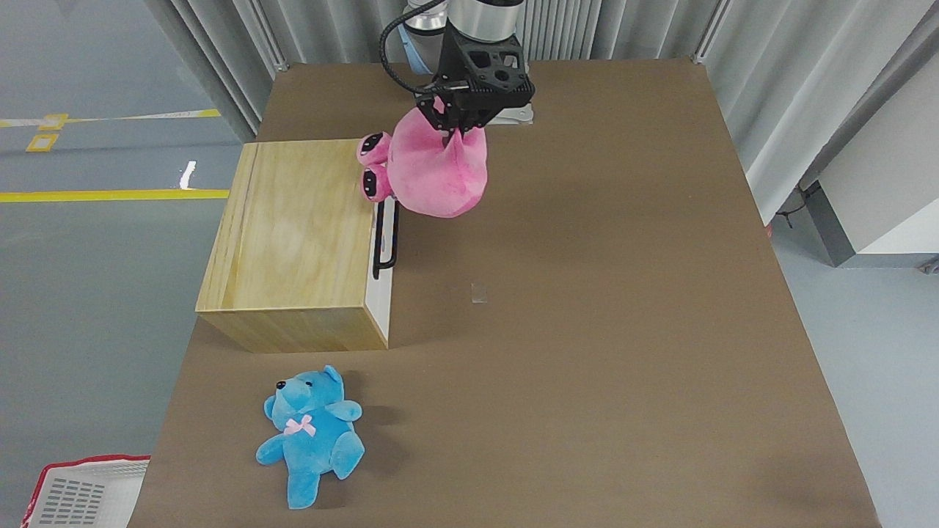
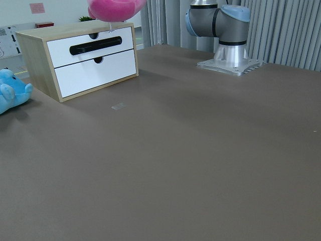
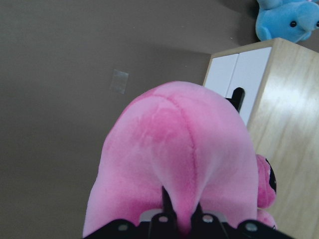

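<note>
A pink plush toy (image 1: 436, 171) with black-eyed bumps hangs from my gripper (image 1: 449, 127), which is shut on a pinched fold of it. It is held mostly over the table, just off the back right corner of the wooden drawer box (image 1: 290, 220), whose white front carries a black handle (image 1: 394, 237). In the wrist view the pink toy (image 3: 169, 144) fills the lower middle, partly hiding that handle (image 3: 238, 97). The left view shows only the toy's pink underside (image 2: 115, 9) above the box, with the gripper out of sight.
A blue teddy bear (image 1: 312, 440) lies on the brown table (image 1: 616, 369) in front of the box. A white red-rimmed basket (image 1: 83, 497) is beside the table at lower left. The middle and right of the table are clear.
</note>
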